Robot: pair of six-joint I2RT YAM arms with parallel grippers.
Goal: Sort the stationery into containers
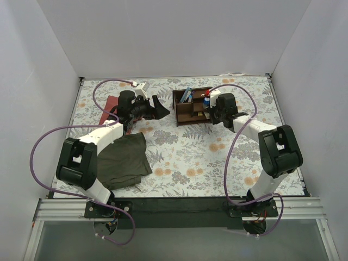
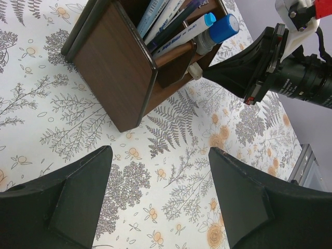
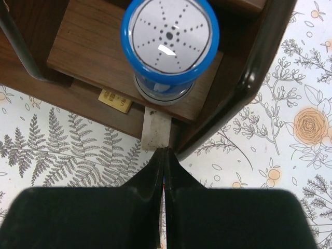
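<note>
A dark wooden desk organizer [image 1: 185, 117] stands at the back middle, with markers [image 2: 180, 36] in its rear compartment and a blue-capped cylinder [image 3: 168, 39] at its right end. A small yellow block [image 3: 114, 100] and a pale eraser-like block [image 3: 155, 127] lie in the lower front compartment. My right gripper is shut with its tips right at the pale block's outer end, at the organizer's front right corner; nothing shows clearly between them. My left gripper [image 1: 160, 107] hangs open left of the organizer, over bare table, with nothing between its fingers.
A red folder [image 1: 109, 104] lies under the left arm at the back left, and a dark folded cloth [image 1: 125, 160] covers the front left. The middle and front right of the flowered table [image 1: 196, 163] are clear. Walls surround the table.
</note>
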